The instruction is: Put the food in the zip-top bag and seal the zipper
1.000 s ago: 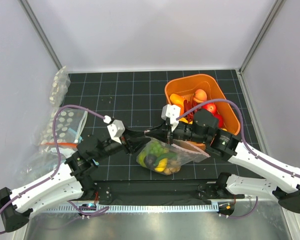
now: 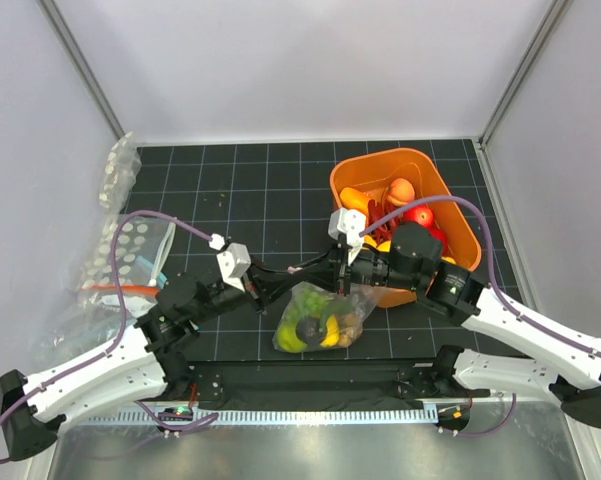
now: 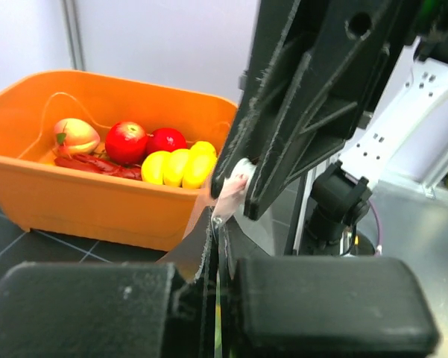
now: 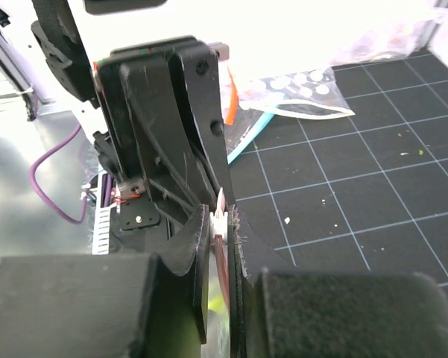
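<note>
A clear zip top bag [image 2: 315, 309] hangs below my two grippers, with green grapes, a dark item and yellow pieces inside. My right gripper is shut on the bag's pinkish-white zipper end [image 3: 237, 181], which pokes out between its fingertips. Close beside it, my left gripper is shut with its tips at the bag's thin edge, and clear film spreads at both sides of them. From above, the left gripper [image 2: 276, 284] and right gripper [image 2: 305, 268] nearly touch, hiding most of the zipper line.
Behind and right of the bag stands an orange bin [image 2: 467, 235] of play fruit and vegetables. Spare clear bags [image 2: 130, 245] lie at the left edge. Black gridded mat [image 2: 245, 185] is bare at the back middle.
The left gripper's fingers have come together at the bag's edge. The bag's right corner, earlier spread out to the right, has drawn in. The right gripper has barely shifted.
</note>
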